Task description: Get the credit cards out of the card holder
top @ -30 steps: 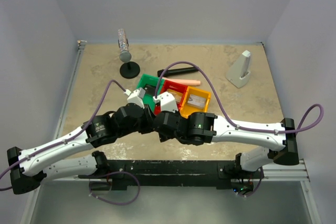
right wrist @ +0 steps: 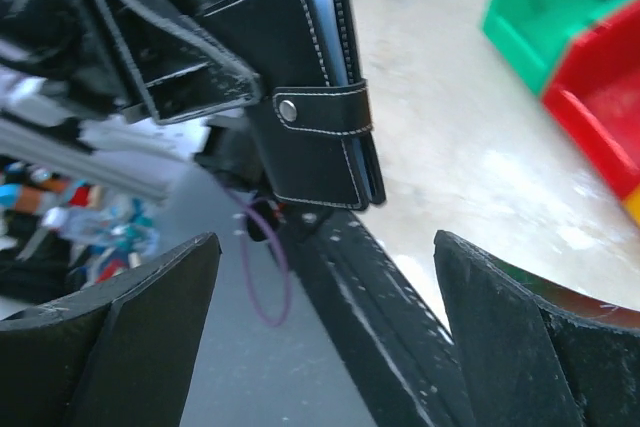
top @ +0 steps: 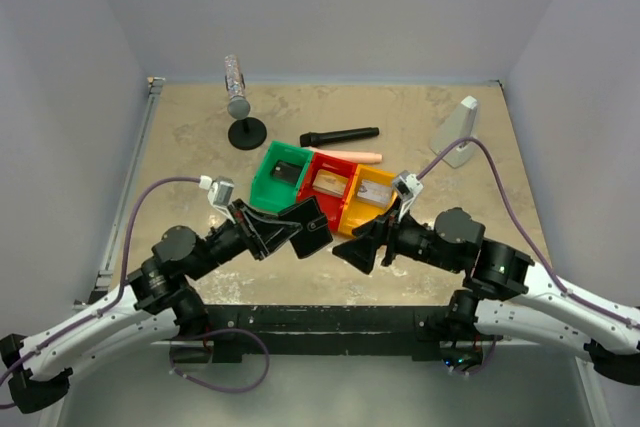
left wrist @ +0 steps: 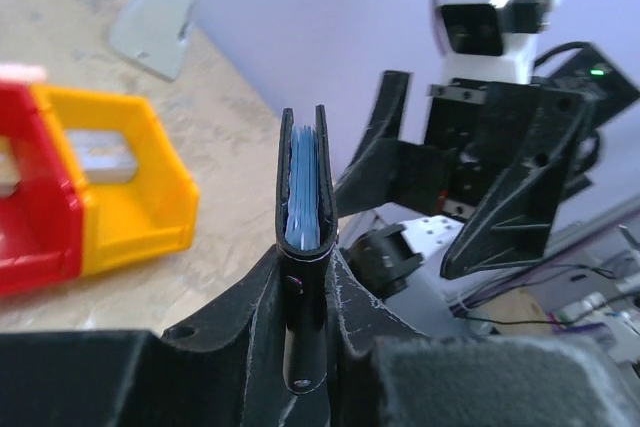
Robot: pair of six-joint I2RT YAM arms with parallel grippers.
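A black leather card holder [top: 305, 228] [right wrist: 310, 137] hangs upright in my left gripper [top: 275, 232], which is shut on one side of it. The right wrist view shows its snap strap across the front and light-blue card edges [left wrist: 304, 187] inside the opening; the left wrist view sees it edge-on. My right gripper [top: 365, 247] stands open just right of the holder, apart from it, with its fingers [right wrist: 130, 337] empty.
Behind the grippers lie a green bin [top: 262, 187] with a dark item, a red bin [top: 330, 202] and a yellow bin [top: 360, 212] with light items. A black microphone [top: 340, 136], pink rod [top: 365, 157], stand [top: 247, 133] and white holder [top: 455, 132] sit behind.
My right gripper has drawn away to the right from the card holder, uncovering it. The left gripper, still gripping the holder, has shifted slightly left.
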